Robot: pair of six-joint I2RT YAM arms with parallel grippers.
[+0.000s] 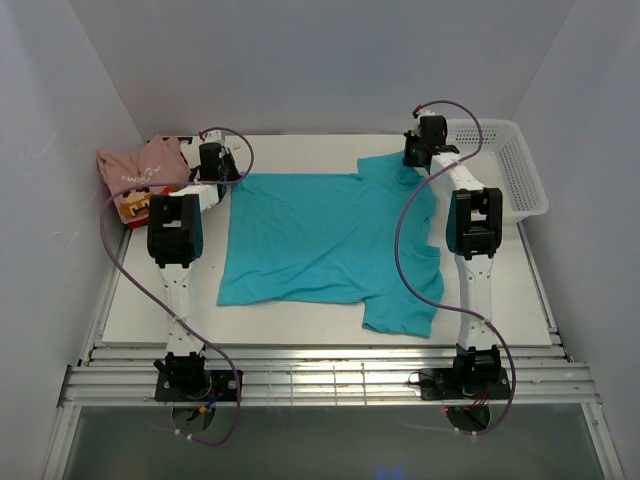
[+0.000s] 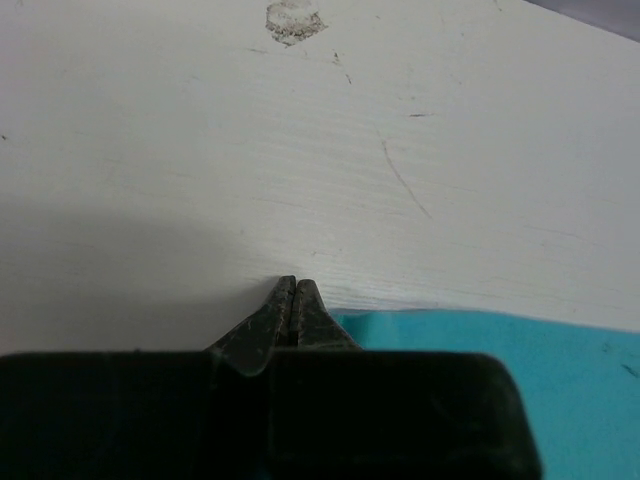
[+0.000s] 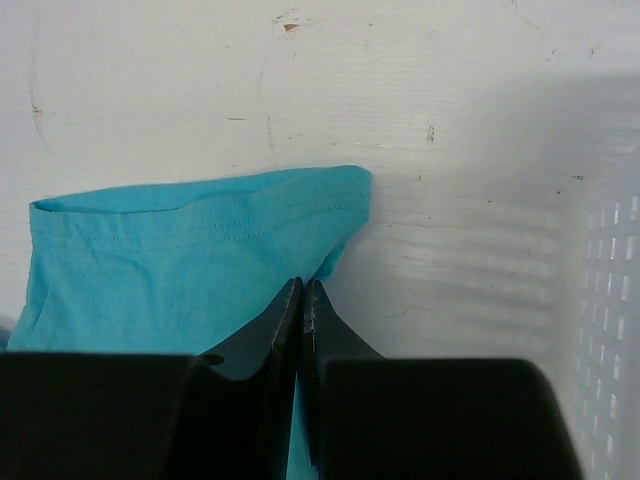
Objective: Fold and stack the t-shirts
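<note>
A teal t-shirt (image 1: 320,240) lies spread on the white table, its hem at the left and sleeves at the right. My left gripper is shut at the shirt's upper left corner; whether cloth is between its fingertips is hard to tell. My right gripper is shut on the shirt near the upper sleeve, where the cloth (image 3: 200,225) is rucked at the top right.
A white plastic basket (image 1: 510,170) stands at the right beside my right arm. A pink cloth bundle (image 1: 140,165) sits at the back left. The table (image 1: 300,150) has bare strips behind and in front of the shirt.
</note>
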